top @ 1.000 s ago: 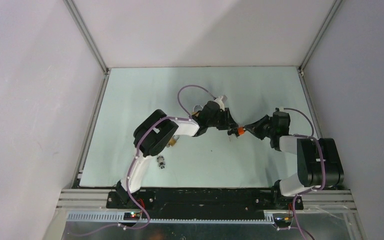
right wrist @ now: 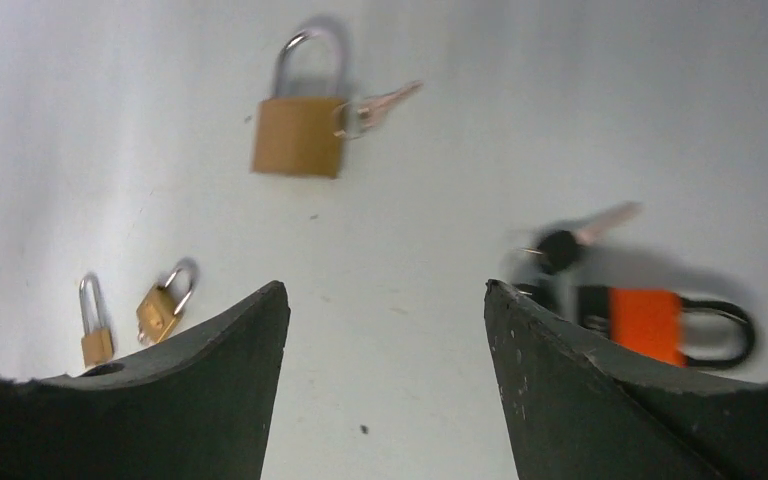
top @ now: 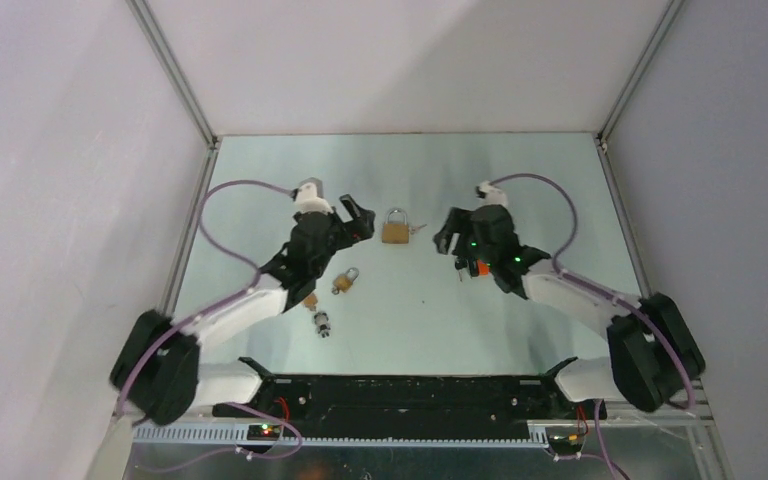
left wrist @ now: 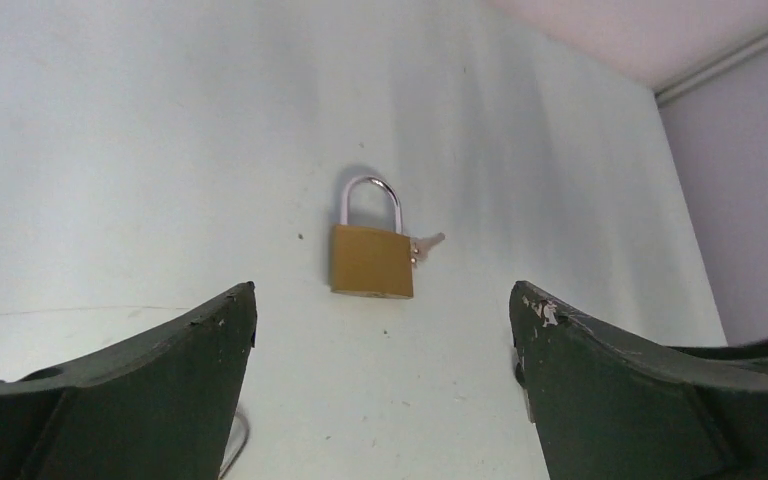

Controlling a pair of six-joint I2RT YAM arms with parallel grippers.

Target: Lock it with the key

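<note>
A brass padlock (top: 395,233) with a silver shackle lies in the middle of the table, with a key (left wrist: 430,243) on a ring at its right side. An orange-and-black padlock (right wrist: 645,325) lies with a black-headed key (right wrist: 560,250) at lower right in the right wrist view, partly under my right gripper in the top view. My left gripper (top: 358,220) is open above the table, left of the brass padlock. My right gripper (top: 446,232) stands part open above the orange padlock, right of the brass one; nothing shows between either pair of fingers.
Small brass padlocks (top: 344,282) (right wrist: 96,346) and a silver item (top: 322,322) lie at the left front of the middle. The back of the table and the front right are clear.
Both grippers have come away from the orange padlock: the left moved left and up, uncovering the brass padlock; the right shifted from right to left, above the orange padlock, which stays lying there.
</note>
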